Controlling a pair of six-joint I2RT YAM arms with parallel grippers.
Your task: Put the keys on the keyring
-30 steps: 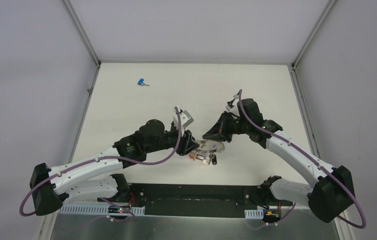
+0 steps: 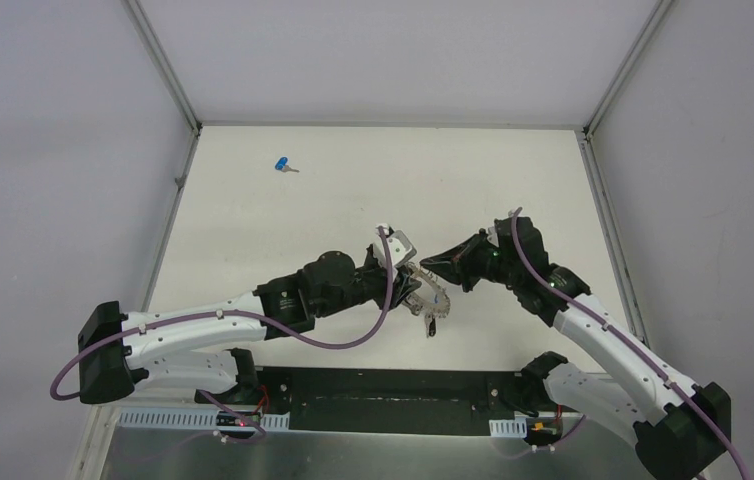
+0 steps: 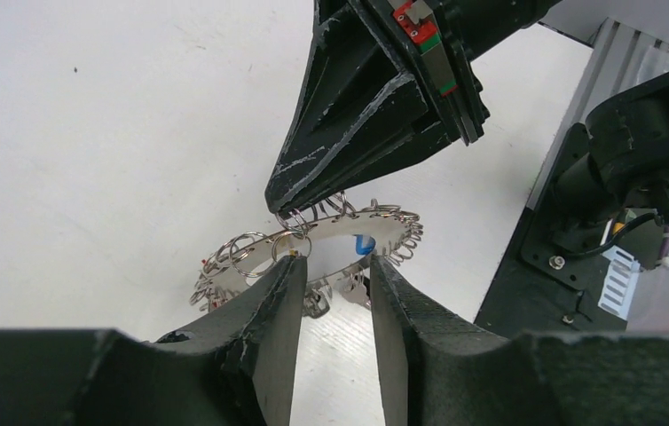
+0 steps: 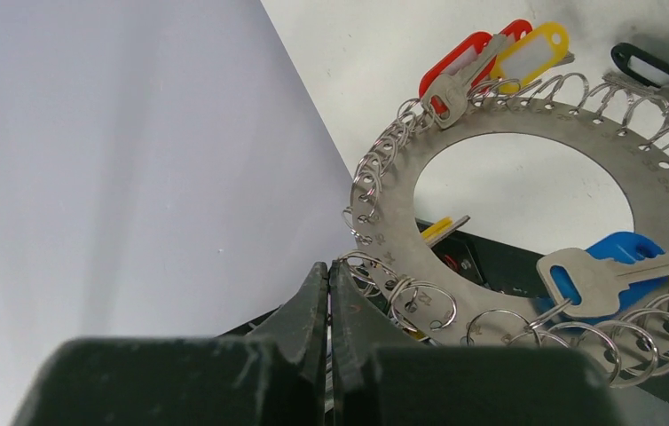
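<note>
The steel keyring plate (image 2: 431, 298), edged with wire rings, hangs between the grippers; in the right wrist view it carries keys with red tags (image 4: 451, 71), a yellow tag (image 4: 531, 55), a black tag (image 4: 650, 67) and a blue-tagged key (image 4: 597, 284). My right gripper is shut, its tips at the rings on the plate's near edge; whether a ring is between them is unclear. My left gripper stands open just below, in front of those rings. A loose blue-tagged key (image 2: 283, 164) lies on the table at the back left.
The white table (image 2: 223, 220) is otherwise clear at the back and sides. Grey walls (image 2: 698, 220) enclose it, and a dark strip (image 2: 383, 400) runs along the front edge.
Both arms have moved to the right in the top view, and the keyring plate between them has shifted and turned with them.
</note>
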